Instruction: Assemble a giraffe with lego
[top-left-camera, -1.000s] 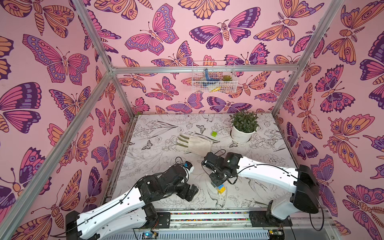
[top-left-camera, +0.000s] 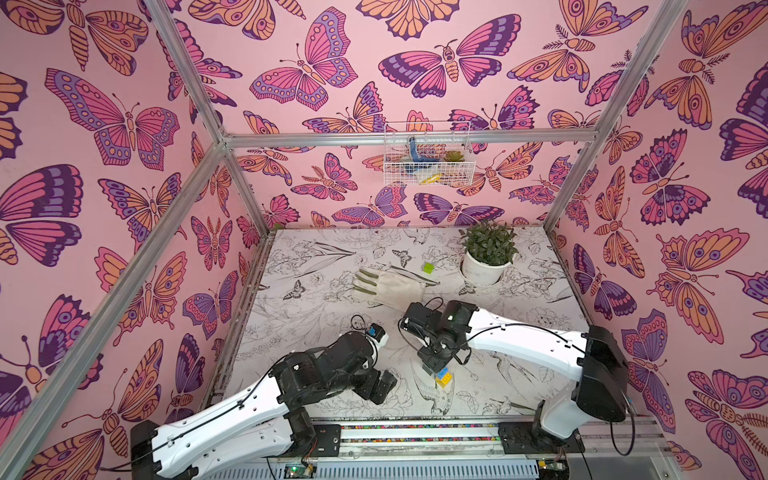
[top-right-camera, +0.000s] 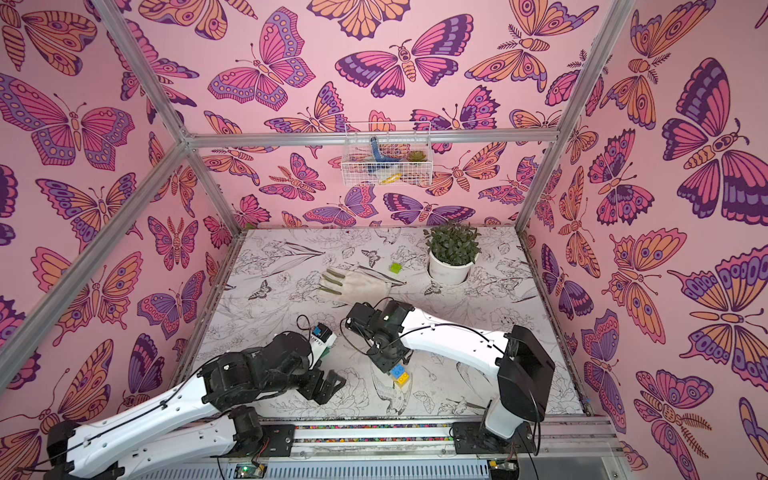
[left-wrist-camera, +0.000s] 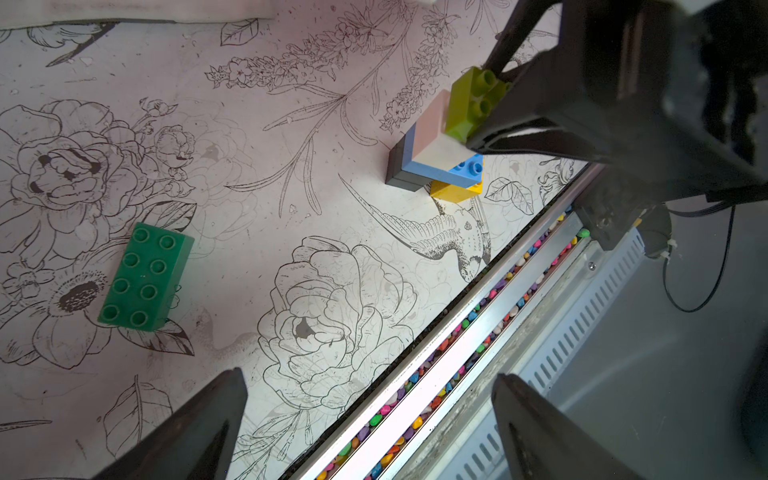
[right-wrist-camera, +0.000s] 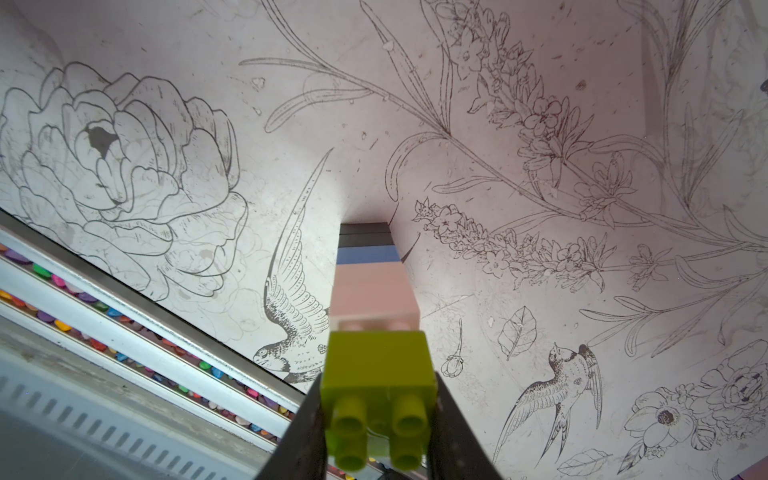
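My right gripper is shut on a lime green brick. That brick sits at the top of a small stack, with a pink brick directly under it. Lower down are a blue brick, a dark grey brick and a yellow brick, the last two at table level. Whether the lime brick is pressed fully onto the pink one, I cannot tell. A dark green brick lies alone on the table in the left wrist view. My left gripper stands open and empty, left of the stack.
A bright green piece lies toward the back. A cloth glove and a potted plant occupy the rear of the table. Along the front edge runs a rail. Free table surrounds the stack.
My right arm has shifted slightly to the left in the top left view, still holding the lime brick over the stack. The left arm has not visibly moved.
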